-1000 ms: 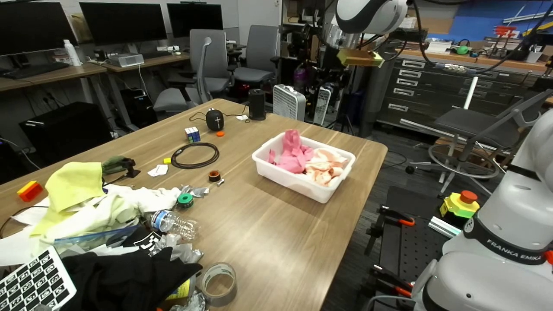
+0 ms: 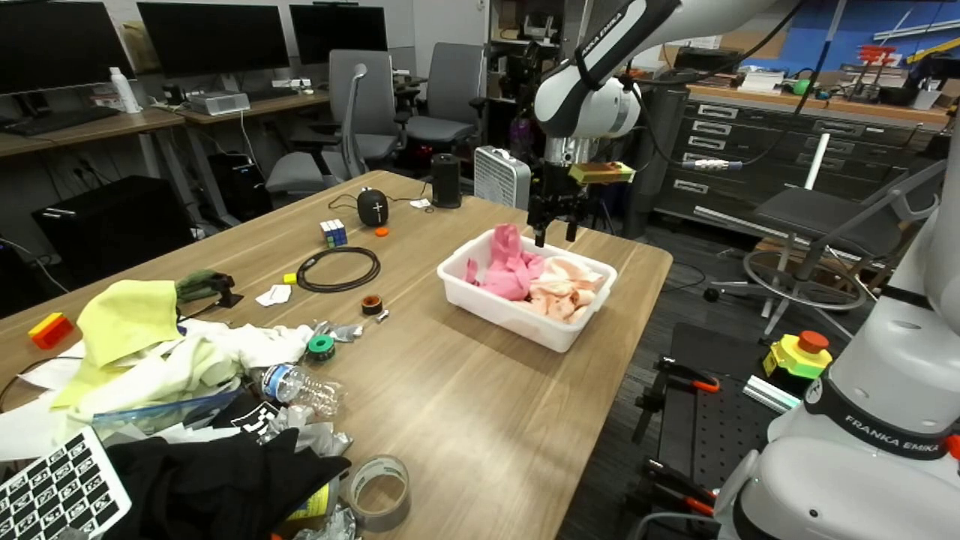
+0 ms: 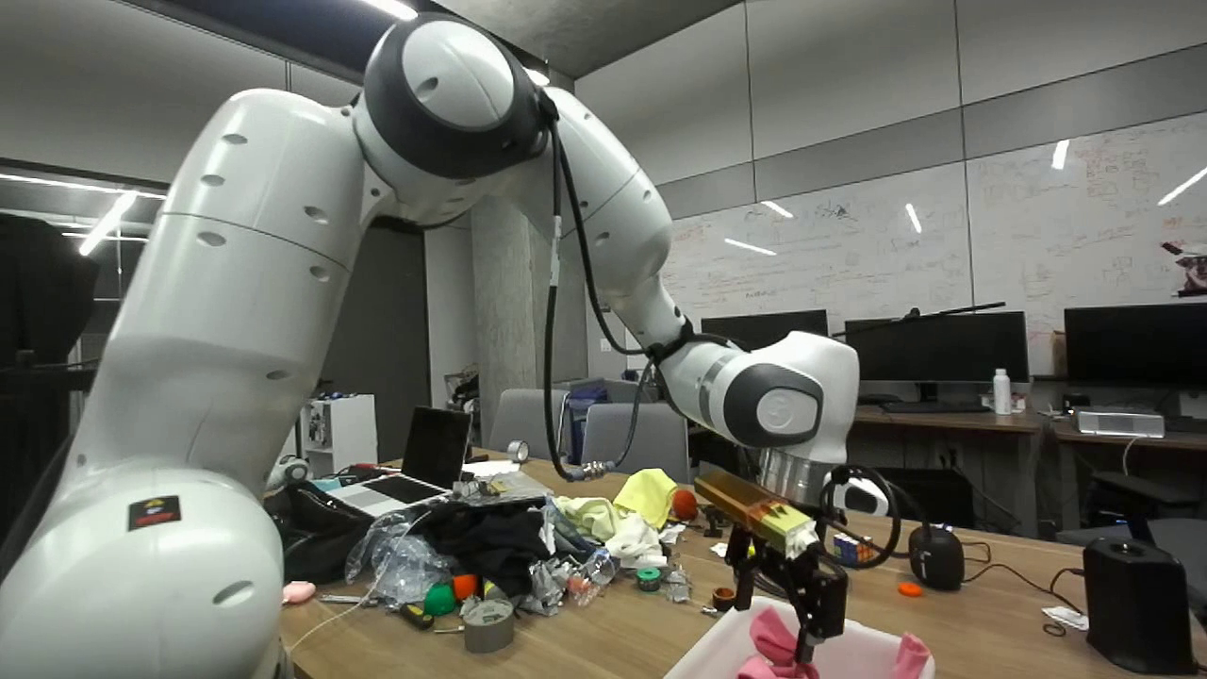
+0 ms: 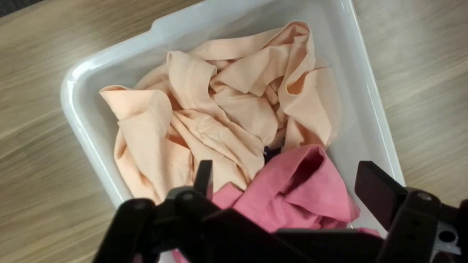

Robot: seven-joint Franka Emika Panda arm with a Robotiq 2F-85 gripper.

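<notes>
A white plastic bin (image 2: 504,310) stands on the wooden table, holding a pink cloth (image 2: 510,270) and a crumpled peach cloth (image 2: 564,286). In the wrist view the peach cloth (image 4: 245,100) fills the upper part of the bin (image 4: 373,87), and the pink cloth (image 4: 294,188) lies below it, partly hidden by the gripper's body. My gripper is open above the pink cloth, its fingers spread wide with nothing held between them. From the first exterior view, the gripper (image 2: 555,238) hangs over the bin's far side, pointing down.
Left on the table lies a heap of cloths (image 2: 207,351), with a plastic bottle (image 2: 301,387) and a tape roll (image 2: 378,490). A coiled black cable (image 2: 338,270), a puzzle cube (image 2: 334,234) and a black speaker (image 2: 373,207) sit farther back. Bare tabletop stretches in front of the bin.
The gripper has come down and slightly left, from high behind the bin to just above its far side. The bin and both cloths look unmoved.
</notes>
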